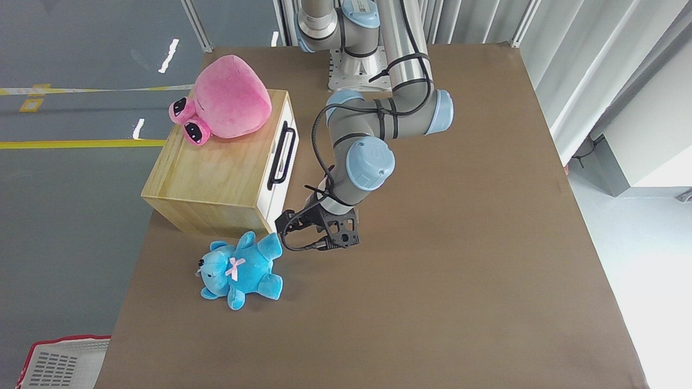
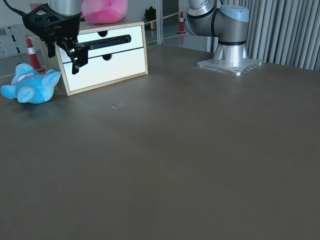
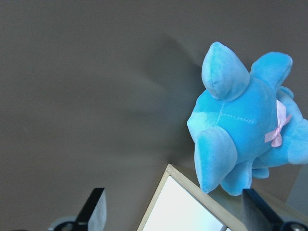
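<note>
A blue plush bear [image 1: 253, 272] with a pink bow lies on the brown table [image 1: 454, 272] beside a wooden cabinet [image 1: 201, 181] with white drawer fronts [image 2: 105, 70]. A pink plush toy [image 1: 230, 97] sits on top of the cabinet. My gripper [image 2: 65, 57] hangs just in front of the cabinet's near corner, above and apart from the bear. In the wrist view the bear [image 3: 240, 130] is at right and my gripper stands open, its fingers at the bottom edge with nothing held.
A white basket with a red rim [image 1: 65, 360] is off the table at lower left. The table's middle and right are clear. Curtains [image 1: 577, 52] stand behind the right side, and the arm's base [image 2: 230, 62] is at the back.
</note>
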